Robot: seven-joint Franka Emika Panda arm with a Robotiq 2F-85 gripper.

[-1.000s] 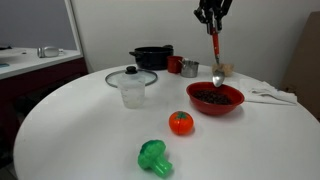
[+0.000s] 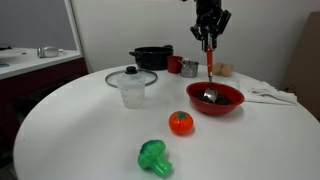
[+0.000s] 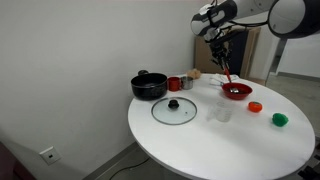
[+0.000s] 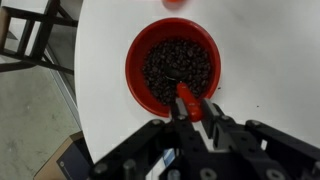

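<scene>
A spoon with a red handle (image 2: 210,64) hangs downward from my gripper (image 2: 209,44), which is shut on the handle. The spoon's metal bowl (image 2: 210,96) is down inside the red bowl (image 2: 230,101), at the dark beans. In the wrist view the red bowl (image 4: 133,73) is full of dark beans (image 4: 165,60), with the spoon's handle (image 4: 188,102) reaching from between my fingers into them. The spoon's tip is partly sunk or dark against the beans, so its depth is hard to tell.
Near the bowl sit a tomato (image 2: 181,123) and a green broccoli (image 2: 154,158). A clear container (image 2: 132,92), a glass lid (image 3: 174,110) and a black pot (image 3: 149,86) stand farther off. A white cloth (image 2: 266,91) lies behind the bowl. The table's front left is clear.
My gripper has come down and slightly left in exterior view 1. The spoon's end went from above the red bowl's rim to down among the beans.
</scene>
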